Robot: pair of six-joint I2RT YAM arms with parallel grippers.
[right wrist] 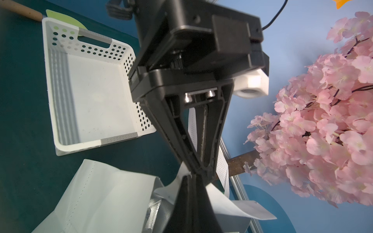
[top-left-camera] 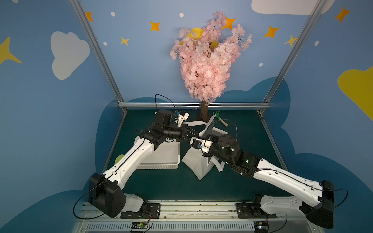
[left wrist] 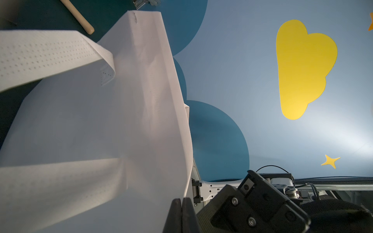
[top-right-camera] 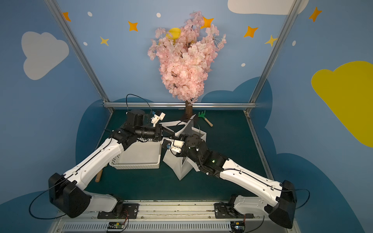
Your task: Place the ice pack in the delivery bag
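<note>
The white delivery bag (top-left-camera: 198,165) stands mid-table with its mouth open; both grippers meet over its top. My left gripper is shut in front of a white bag panel, and in the right wrist view its fingers (right wrist: 211,155) reach the bag's upper edge. Whether a fold of bag is caught between them cannot be made out. My right gripper is shut at the bag's mouth, nothing showing between its fingers. Silvery material (right wrist: 152,213) glints inside the bag; whether it is the ice pack or a lining is unclear. No ice pack shows elsewhere.
An empty white basket (top-right-camera: 136,165) sits left of the bag, with a light-green tool (right wrist: 64,17) beside it. Behind the bag stand a pink blossom tree (top-left-camera: 206,66) and a small green rake (top-left-camera: 221,119). Table to the right is clear.
</note>
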